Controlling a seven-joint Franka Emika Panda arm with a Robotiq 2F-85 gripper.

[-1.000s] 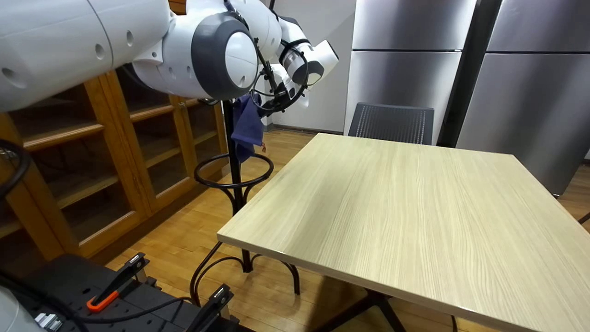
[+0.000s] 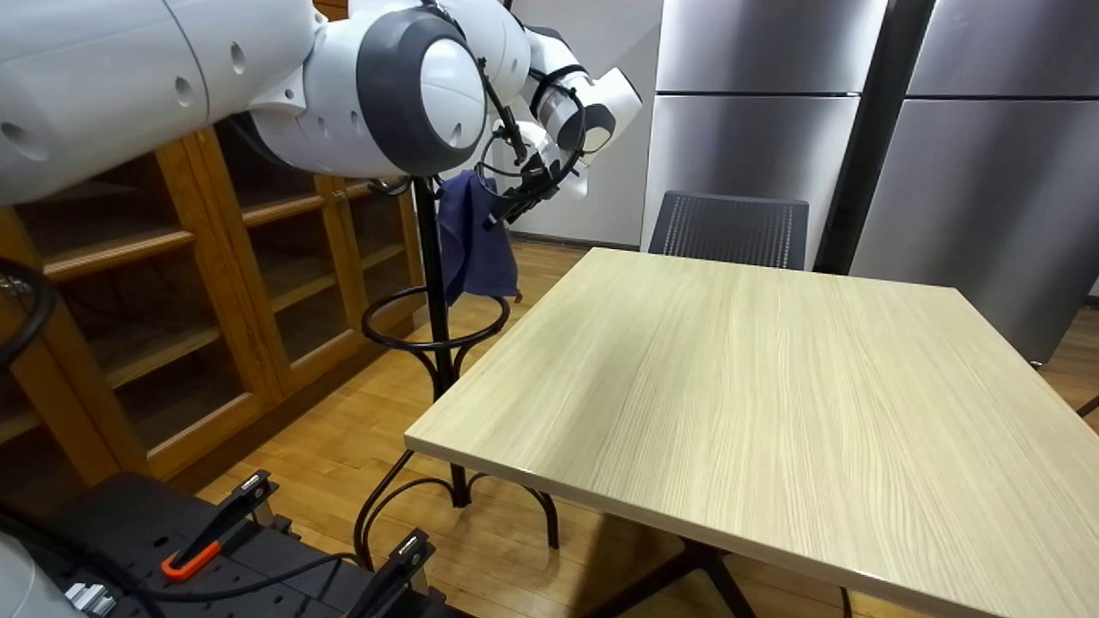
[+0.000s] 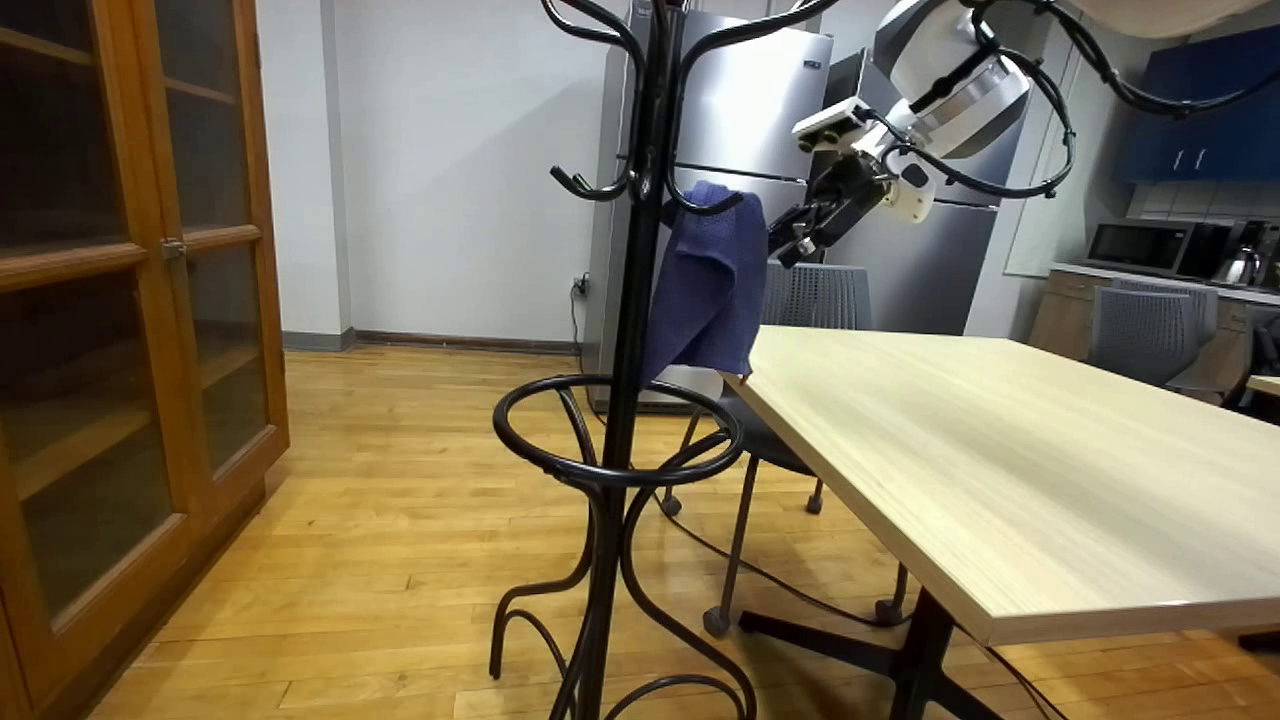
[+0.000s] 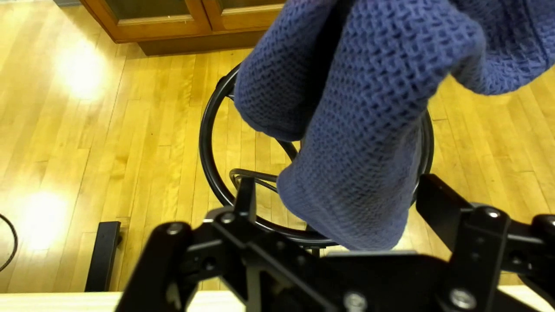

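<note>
A blue knitted towel (image 3: 708,288) hangs from a lower hook of the black coat rack (image 3: 633,360), its loose end falling above the rack's ring. In the wrist view the towel (image 4: 364,145) fills the upper middle, between and beyond the two finger tips. My gripper is open, and nothing is clamped in it. From the second exterior view, the gripper (image 3: 786,238) points down and left, close to the towel's right side. Whether a fingertip touches the cloth I cannot tell.
A bare wooden table (image 2: 762,381) stands to the right of the rack, with a dark chair (image 2: 731,228) behind it. Wooden glass-door cabinets (image 2: 258,247) line the left. Other rack hooks (image 3: 588,186) stick out near the towel.
My gripper has drawn back slightly to the right, away from the rack. The towel's lower part, earlier bunched and pulled up, now hangs lower and wider.
</note>
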